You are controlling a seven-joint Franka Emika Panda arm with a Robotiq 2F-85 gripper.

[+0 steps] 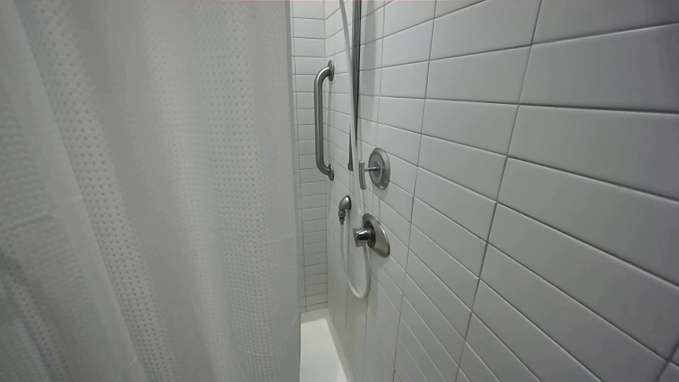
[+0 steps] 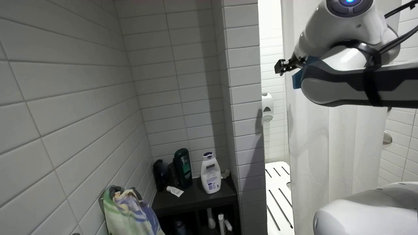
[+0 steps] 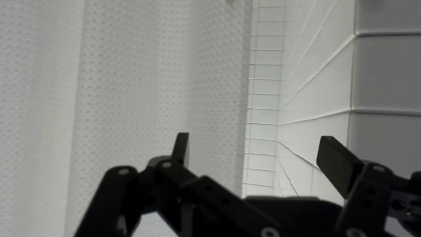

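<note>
A white, dimpled shower curtain (image 1: 172,165) hangs across the left of exterior view 1. In the wrist view the curtain (image 3: 130,91) fills the left side, and its free edge runs down between my two fingertips as seen from there. My gripper is open and empty, with its black fingers spread wide; whether either touches the cloth I cannot tell. From the other side, the gripper (image 2: 280,67) shows high up, near the left edge of the curtain (image 2: 333,145). Exterior view 1 does not show the gripper.
A tiled wall (image 3: 388,71) stands close on the right. Inside the shower are a grab bar (image 1: 321,121), a valve handle (image 1: 380,168) and a lower knob (image 1: 364,236). Bottles, including a white one (image 2: 211,174), stand on a dark shelf (image 2: 192,197) beyond a tiled pillar (image 2: 247,105).
</note>
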